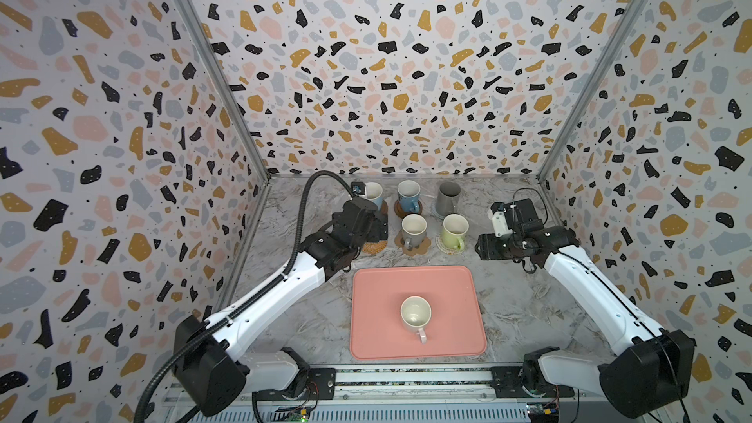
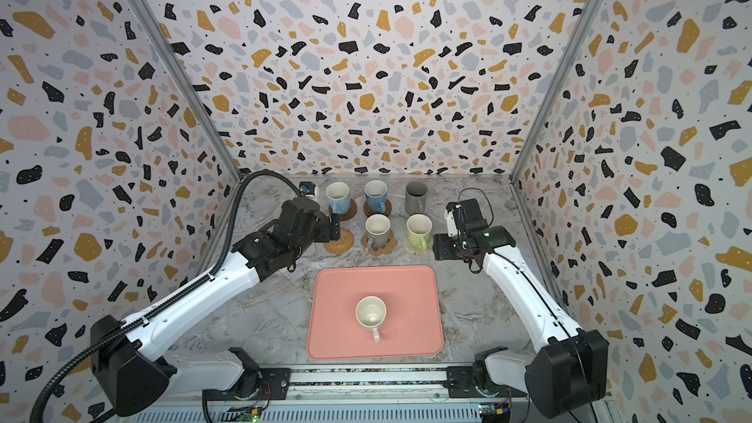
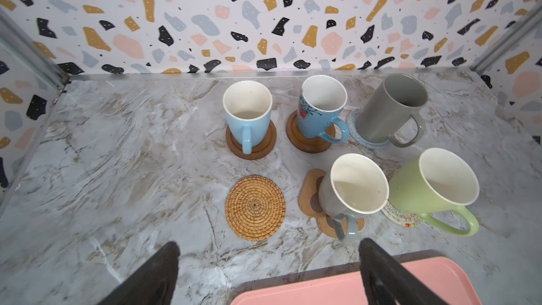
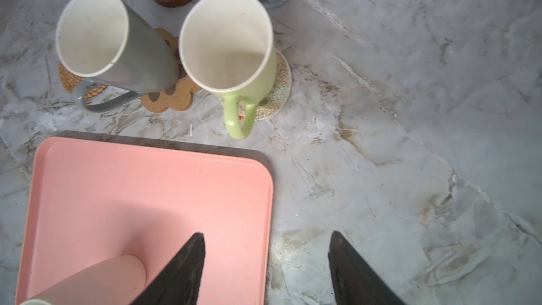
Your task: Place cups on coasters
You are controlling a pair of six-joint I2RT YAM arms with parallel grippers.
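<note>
One white cup [image 1: 416, 312] stands in the pink tray [image 1: 372, 286], its handle toward the front. A woven coaster [image 3: 255, 207] lies bare on the table. Two blue cups [image 3: 248, 114] [image 3: 322, 105] and a dark grey cup [image 3: 391, 108] stand on coasters in the back row. Before them, a light grey cup [image 3: 354, 187] sits on a flower-shaped coaster [image 3: 310, 193] and a green cup [image 4: 228, 45] on a patterned coaster [image 4: 277, 90]. My left gripper is open and empty above the table's left part. Right of the tray, my right gripper hangs open and empty.
Bare marble table [image 3: 129, 163] spreads to the left of the coasters, and more free surface [image 4: 406, 152] lies on the right. A patterned wall [image 1: 391, 109] closes off the back, with further walls at both sides.
</note>
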